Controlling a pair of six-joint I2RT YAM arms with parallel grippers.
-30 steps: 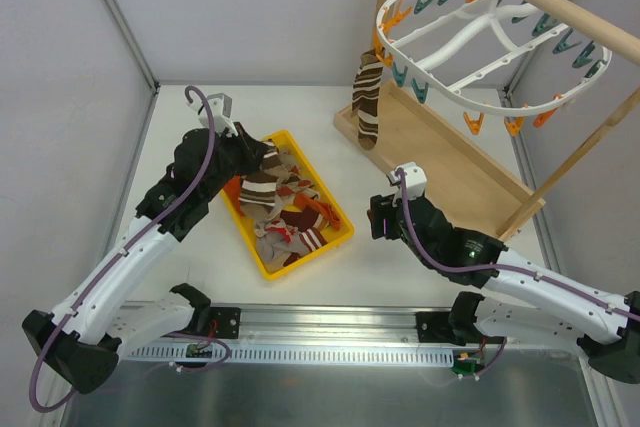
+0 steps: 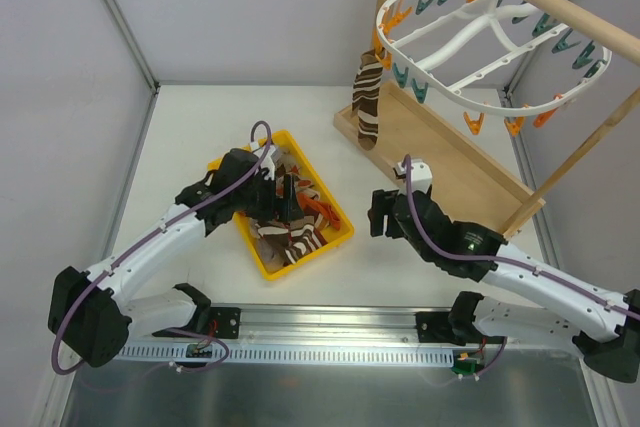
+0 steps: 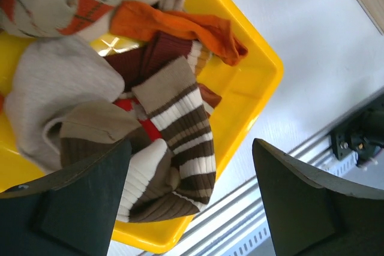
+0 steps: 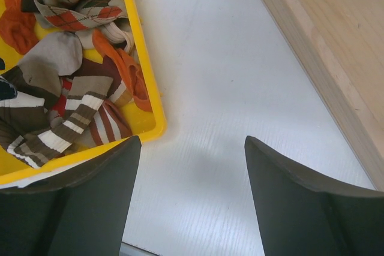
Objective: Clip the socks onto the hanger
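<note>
My left gripper [image 2: 277,205] hangs over the yellow basket [image 2: 335,236] with its fingers apart and nothing between the fingers. Below it, a brown-and-white striped sock [image 3: 192,130] lies loosely folded on other socks at the basket's front corner. An orange sock [image 3: 180,28] and a grey sock [image 3: 66,73] rest beside it. My right gripper [image 2: 380,213] stands over bare table right of the basket, its fingers [image 4: 96,190] apart and empty. On the round white hanger [image 2: 440,92], one striped sock [image 2: 367,102] hangs at the left, under orange clips [image 2: 383,55].
The hanger hangs from a wooden rod [image 2: 560,7] on a stand whose wooden base [image 2: 450,152] lies at the back right. Several orange and teal clips around the ring carry no sock. Bare white table [image 4: 204,76] separates the basket from the base.
The left gripper has moved right and toward the front over the basket. The striped sock that hung beneath it now lies in the basket. The right arm has barely shifted.
</note>
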